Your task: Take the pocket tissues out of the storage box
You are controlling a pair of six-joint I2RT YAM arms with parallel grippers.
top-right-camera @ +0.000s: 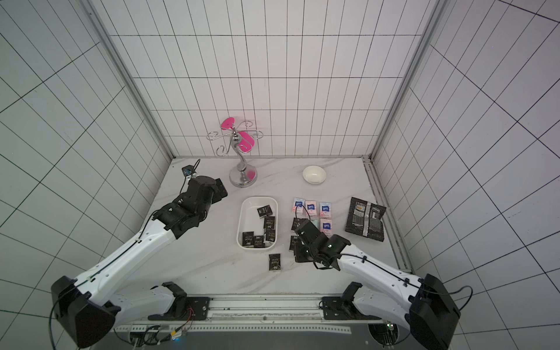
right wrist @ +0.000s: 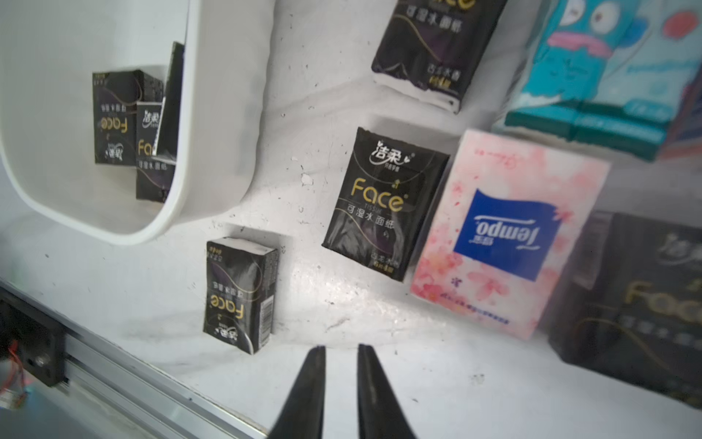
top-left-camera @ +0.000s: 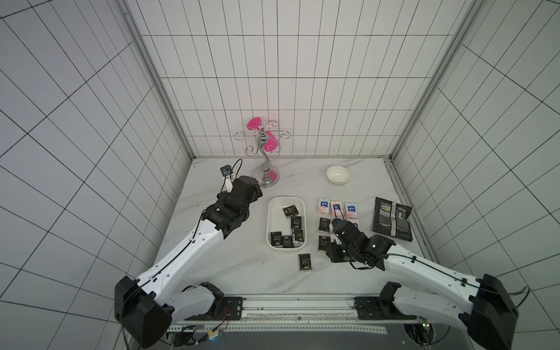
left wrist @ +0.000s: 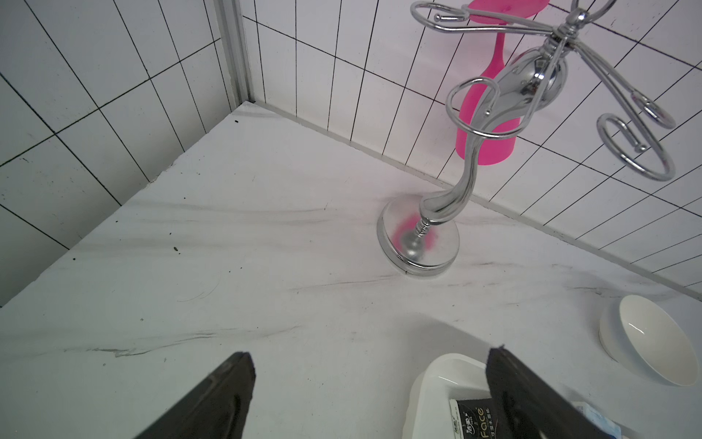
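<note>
The white storage box [top-left-camera: 270, 218] holds several black Face tissue packs [top-left-camera: 290, 211]. One black pack [right wrist: 237, 292] lies alone on the table in front of it. Right of the box are rows of tissue packs, black ones and pink Tempo ones [right wrist: 501, 226], plus a teal one [right wrist: 577, 87]. My right gripper hangs over this area, its fingertips slightly apart with nothing seen between them. My left gripper is raised left of the box, open and empty.
A chrome stand [left wrist: 416, 256] with pink parts is at the back left. A white bowl [top-left-camera: 338, 173] sits at the back, a black bag [top-left-camera: 392, 218] at the right. The left table area is otherwise clear.
</note>
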